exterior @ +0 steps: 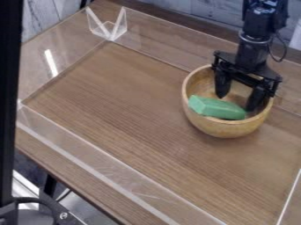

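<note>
A wooden bowl (202,127) sits on the right part of the brown table, with a green block (216,110) lying in it toward the front left. My black gripper (247,88) reaches down from the top right into the bowl, open, its fingers spread just behind and right of the block.
The wooden table (129,149) is clear at left and in front. A clear plastic object (106,24) stands at the back left. Transparent edges run along the table's left side, and dark equipment (26,213) is at the lower left corner.
</note>
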